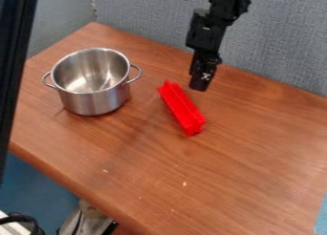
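Observation:
My black gripper (202, 78) hangs low over the back of the wooden table, right of a steel pot and behind a red elongated object (182, 108), apart from it. Whether its fingers are open or shut is too small to tell. The red object lies diagonally on the table. The steel pot (92, 97) with two side handles stands at the left, and looks empty.
The right and front of the table (205, 181) are clear. A grey padded wall (281, 38) runs behind the table. Part of my own dark arm shows at the left edge, with cables at the lower left.

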